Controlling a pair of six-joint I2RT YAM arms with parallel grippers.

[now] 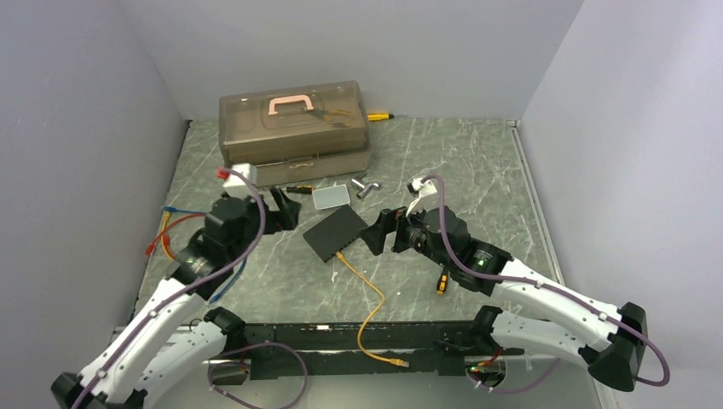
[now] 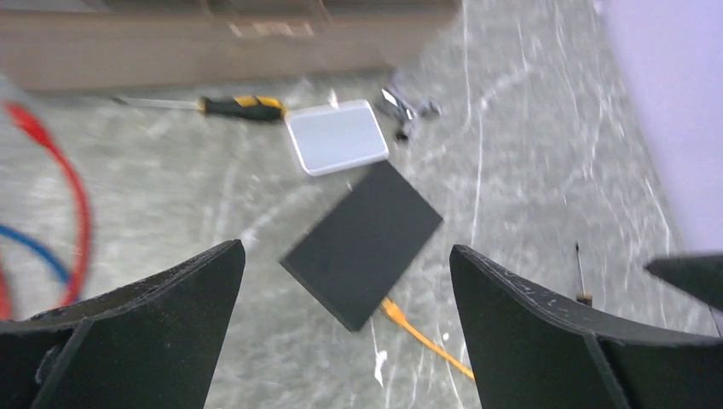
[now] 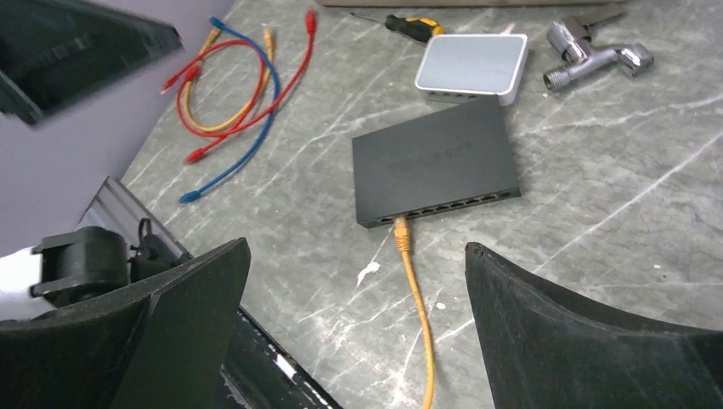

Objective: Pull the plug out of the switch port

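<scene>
The black network switch (image 1: pixel 334 232) lies flat in the middle of the table, its port side facing front. One orange cable's plug (image 3: pixel 401 230) sits at a port near that side's left end in the right wrist view. From it the orange cable (image 1: pixel 377 298) curves over the table's front edge. My left gripper (image 1: pixel 286 210) is open, up and left of the switch, nothing between its fingers. My right gripper (image 1: pixel 384 236) is also open and empty, above the switch's right side; its fingers (image 3: pixel 546 315) stand wide apart.
A white box (image 1: pixel 332 197) touches or nearly touches the switch's back corner. Metal fittings (image 3: pixel 588 55), a screwdriver (image 2: pixel 243 107) and a large toolbox (image 1: pixel 294 128) are behind. Red, blue and orange cables (image 3: pixel 243 111) lie at left; another screwdriver (image 1: pixel 442 280) is at right.
</scene>
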